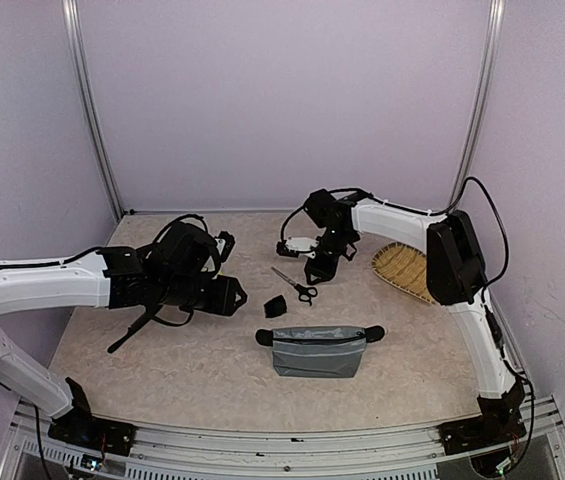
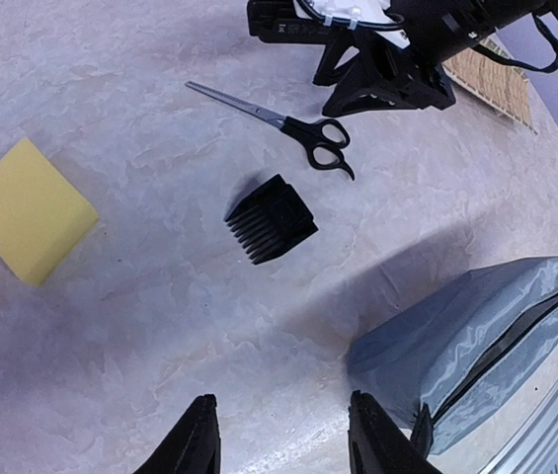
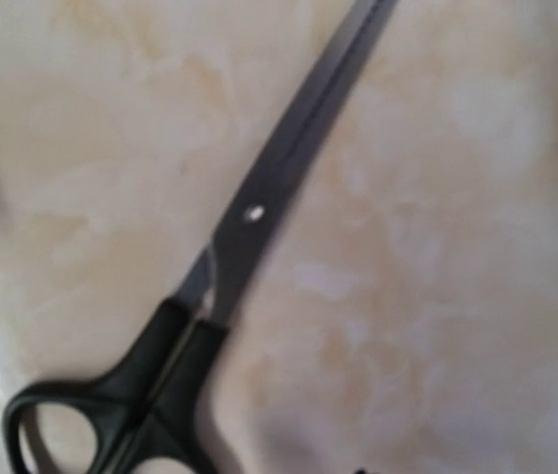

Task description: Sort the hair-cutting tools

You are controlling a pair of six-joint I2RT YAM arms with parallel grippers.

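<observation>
A pair of scissors with black handles lies closed on the table (image 1: 306, 292); in the right wrist view the scissors (image 3: 249, 232) run diagonally across the picture. Just past their handles is my right gripper (image 1: 316, 274), its two fingertips apart in the left wrist view with no object visible between them; its fingers are hardly visible in its own view. A black toothed piece (image 2: 277, 219), like a clipper comb, rests nearer the grey zip bag (image 1: 314, 358). To the left of that comb, my left gripper is open and empty above bare table.
A woven basket (image 1: 402, 268) sits at the right, partly behind the right arm. A yellow square piece (image 2: 30, 209) lies on the left side, mostly hidden from above by the left arm. Bare table surrounds the bag's front.
</observation>
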